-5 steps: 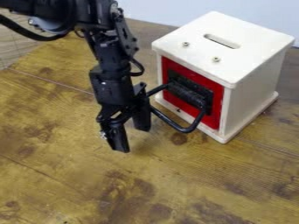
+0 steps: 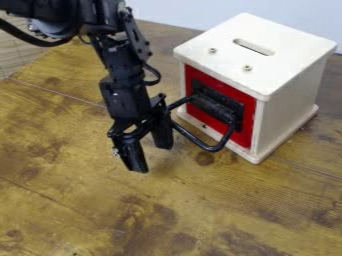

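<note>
My black gripper (image 2: pixel 148 146) hangs low over the wooden table at the centre left, fingers open and pointing down, with nothing seen between them. To its right stands a white box (image 2: pixel 291 92) with a red front panel (image 2: pixel 243 140) and a black insert. A black loop handle (image 2: pixel 209 143) sticks out from that front toward the gripper, its upper end close to the gripper's right side; whether they touch I cannot tell.
The wooden table (image 2: pixel 80 210) is clear in front and on the left. A pale wall stands behind the box at the back right.
</note>
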